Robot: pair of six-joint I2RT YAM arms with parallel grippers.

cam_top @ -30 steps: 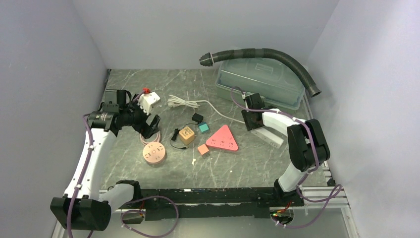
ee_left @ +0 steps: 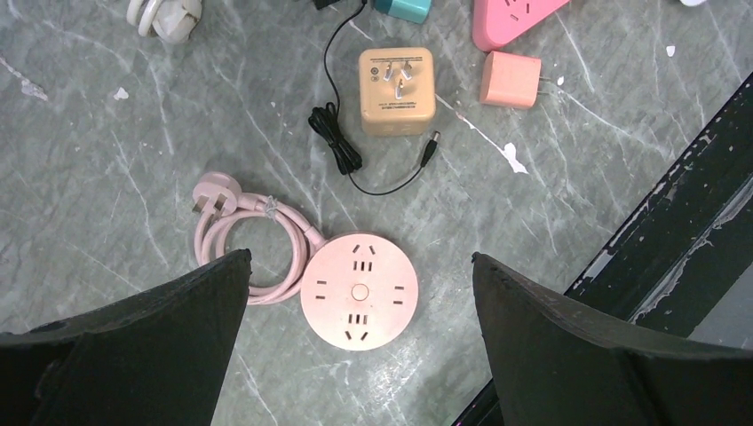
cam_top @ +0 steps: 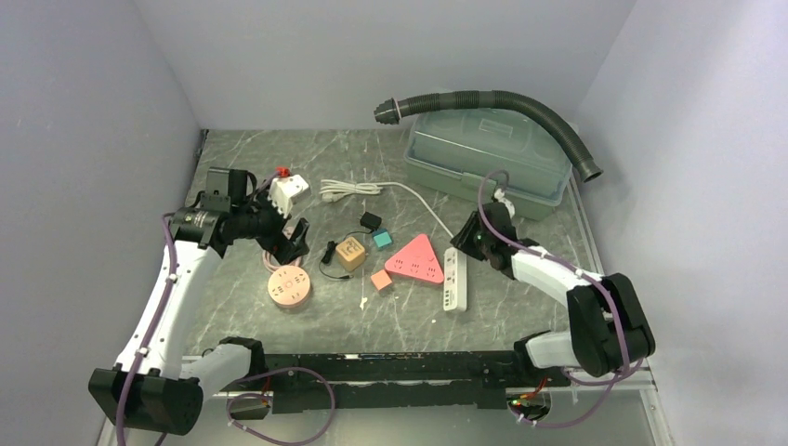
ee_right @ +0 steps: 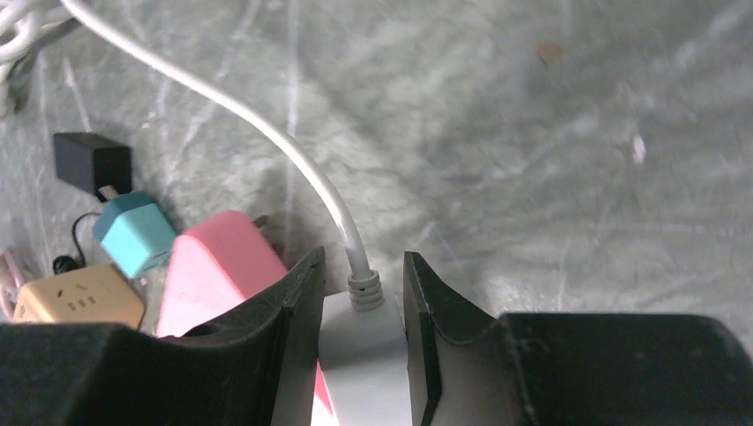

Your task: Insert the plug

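The white power strip (cam_top: 455, 283) lies beside the pink triangular socket (cam_top: 417, 260), socket face up and nearly in line with the table's depth. My right gripper is shut on the strip's cable end; in the right wrist view its white body (ee_right: 366, 368) sits between the fingers, with the cord leaving forward. A coiled white cord with its plug (cam_top: 332, 191) rests farther back on the table. My left gripper hangs open and empty above the round pink socket (ee_left: 359, 291), whose own pink plug (ee_left: 217, 193) lies by its coiled cord.
A tan cube adapter (ee_left: 397, 92), a small pink adapter (ee_left: 511, 80), a teal block (cam_top: 383, 240) and a black adapter (cam_top: 371, 221) lie mid-table. A lidded green box (cam_top: 488, 158) fills the back right. Bare table shows right of the strip.
My right gripper has turned the power strip from a slant toward the right to nearly straight front to back, its socket face now up. The left arm has shifted only slightly.
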